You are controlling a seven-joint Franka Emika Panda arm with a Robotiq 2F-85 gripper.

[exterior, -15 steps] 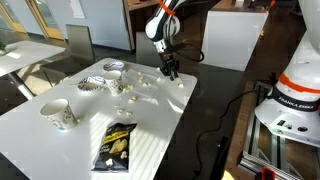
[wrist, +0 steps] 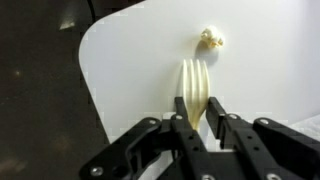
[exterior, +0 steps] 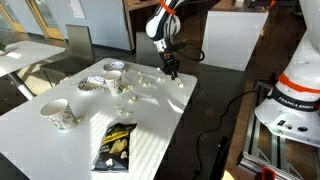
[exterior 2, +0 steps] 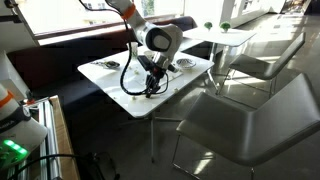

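In the wrist view my gripper is shut on a fork (wrist: 196, 85), whose tines point away from me over the white table (wrist: 135, 60). Just past the tine tips lies a small pale popcorn piece (wrist: 212, 37); a gap shows between it and the fork. In exterior view 1 the gripper (exterior: 173, 74) is low over the table's far right corner, where a popcorn piece (exterior: 180, 84) lies close by. The fork itself is too small to make out there.
A dark snack bag (exterior: 115, 147), a patterned cup (exterior: 59, 114) and a second cup (exterior: 114, 81) stand on the table with several scattered popcorn pieces (exterior: 130, 88). Plates (exterior: 90, 83) lie towards the back. The table's edge is close to the gripper.
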